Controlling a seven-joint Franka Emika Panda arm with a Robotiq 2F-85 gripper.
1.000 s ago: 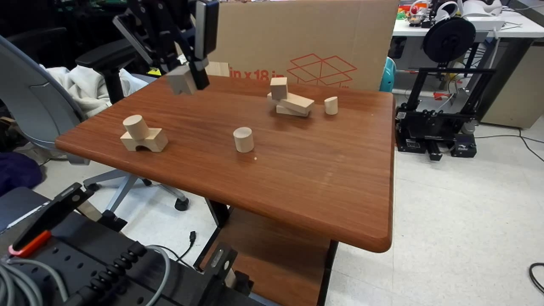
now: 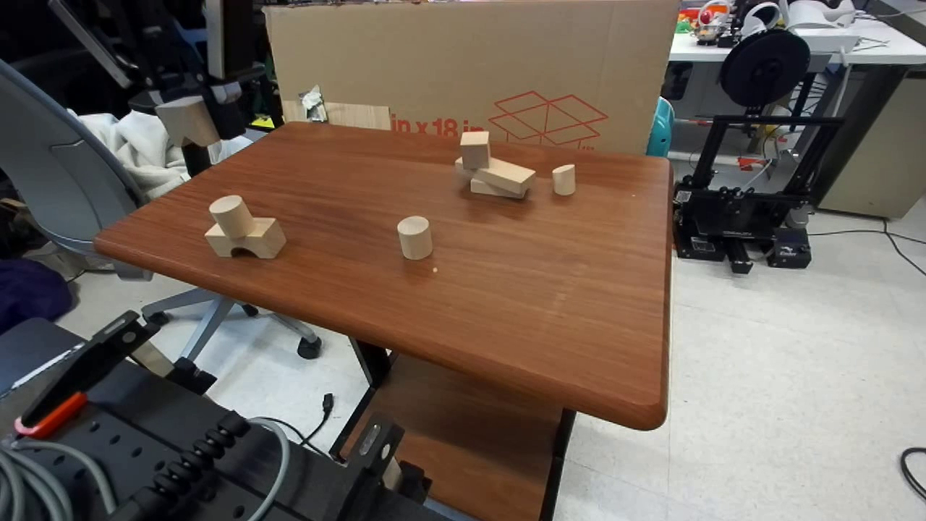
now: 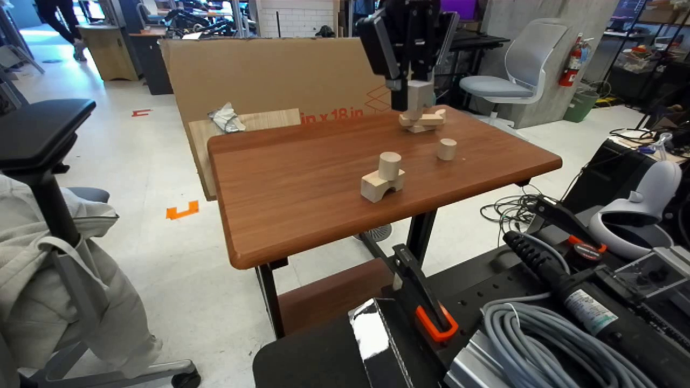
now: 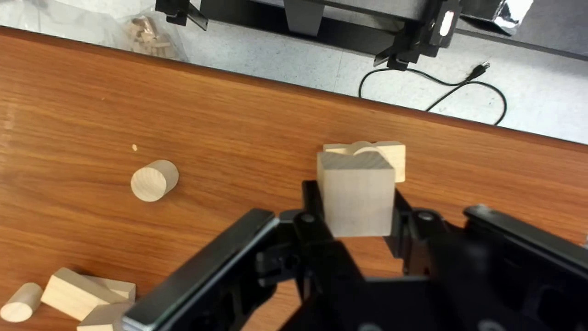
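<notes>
My gripper is shut on a pale wooden block (image 4: 358, 198), held well above the table. In exterior view 1 the held block (image 2: 188, 120) shows at the upper left, higher than the tabletop. Below it stands an arch block (image 2: 262, 238) with a short cylinder (image 2: 231, 216) on top. From the wrist view, the held block covers most of that cylinder and part of the arch block (image 4: 398, 160). In exterior view 2 the cylinder (image 3: 390, 166) rests upright on the arch, apart from the held block (image 3: 419, 97).
A lone cylinder (image 2: 414, 238) stands mid-table. Farther back are stacked flat blocks (image 2: 510, 176) with a small block (image 2: 474, 149) on top, and a slant-cut cylinder (image 2: 563, 179) beside them. Cardboard (image 2: 347, 52) walls the far edge. The table's (image 2: 538, 321) right front is clear.
Still holding the block, my gripper has moved left and up in exterior view 1. The blocks on the table have not moved.
</notes>
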